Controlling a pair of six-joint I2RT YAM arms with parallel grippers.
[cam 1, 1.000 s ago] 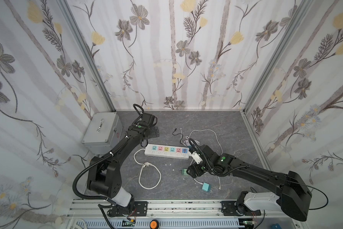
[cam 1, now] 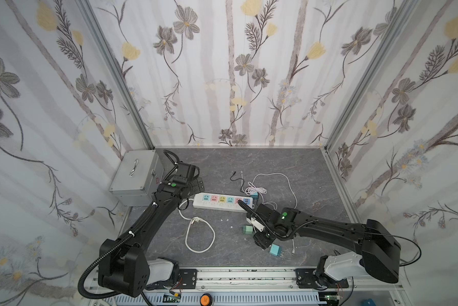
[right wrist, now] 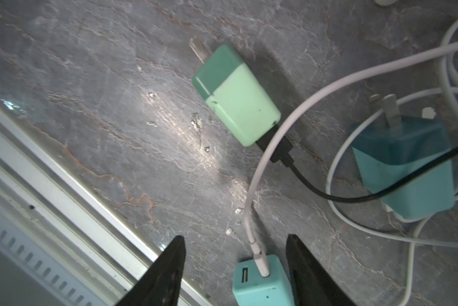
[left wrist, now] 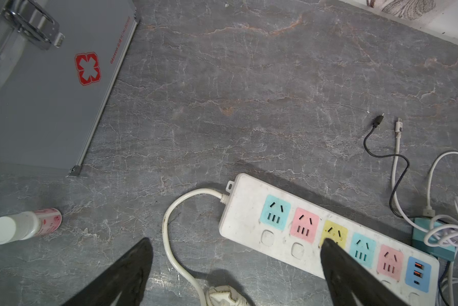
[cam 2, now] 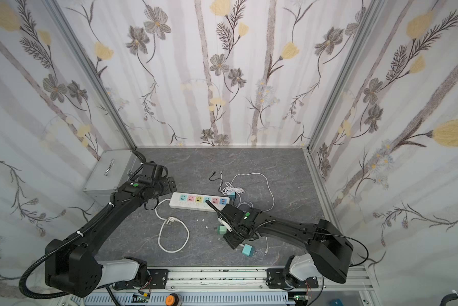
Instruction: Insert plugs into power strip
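The white power strip [cam 1: 221,202] lies mid-table, its colored sockets facing up. In the left wrist view, my left gripper is open above the table, left of the strip, with nothing held. My right gripper has its fingers apart. Below and between them in the right wrist view appears a cyan plug [right wrist: 263,285] with a white cable in it. A green plug [right wrist: 238,97] with a black cable lies farther up that view, prongs toward upper left. Another cyan plug [right wrist: 405,165] lies at the right among loops of cable.
A grey metal box [cam 1: 135,176] stands at the back left, with a small bottle [left wrist: 27,225] near it. The strip's white cord [cam 1: 201,250] loops in front. Coiled white cable [cam 1: 256,189] lies behind the strip's right end. The back right is mostly clear.
My left arm has drawn back leftward and toward the front. My right gripper has come frontward, nearer the front cyan plug.
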